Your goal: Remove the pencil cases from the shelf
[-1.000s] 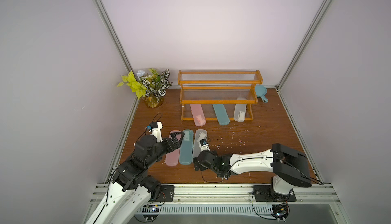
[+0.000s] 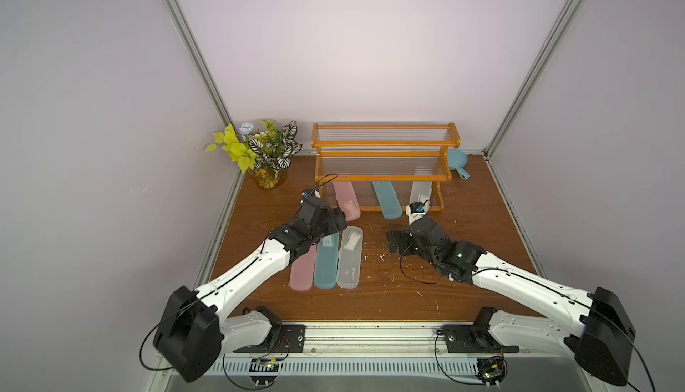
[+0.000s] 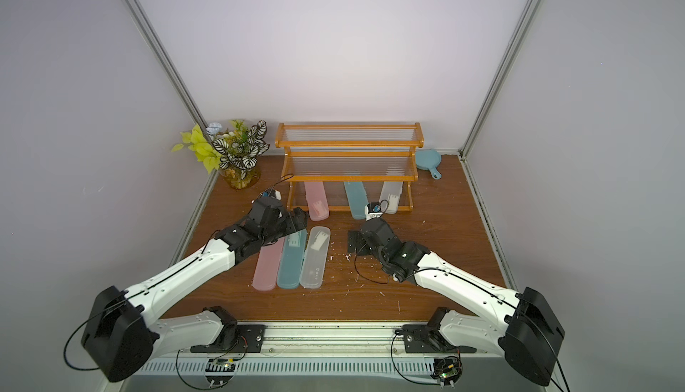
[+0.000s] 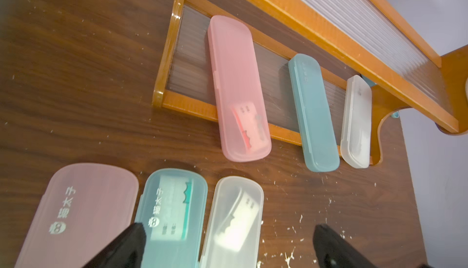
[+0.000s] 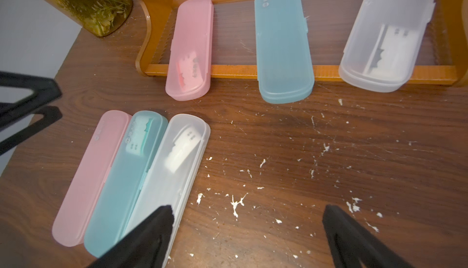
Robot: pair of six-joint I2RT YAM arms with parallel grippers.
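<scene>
On the lowest tier of the wooden shelf [image 2: 385, 178] lie three pencil cases: a pink case [image 4: 238, 82], a blue case [image 4: 314, 112] and a clear white case [image 5: 394, 29], their near ends jutting past the front rail. On the table in front, side by side, lie a second pink case [image 5: 92, 175], a second blue case [image 5: 124, 185] and a second clear case [image 5: 168, 180]. My left gripper [image 2: 341, 219] is open above the far ends of these table cases, close to the shelf's pink case. My right gripper [image 2: 396, 242] hangs open over bare table, right of them. Neither holds anything.
A vase of flowers and leaves [image 2: 267, 176] stands left of the shelf. A light blue pan-like object [image 2: 457, 161] lies at its right. The upper tiers look empty and overhang the shelf's cases. Table to the right is clear, with pale scuffs.
Both arms have moved toward the shelf, the left also rightward. My right gripper has left the clear table case and moved right. The cases lie where they were.
</scene>
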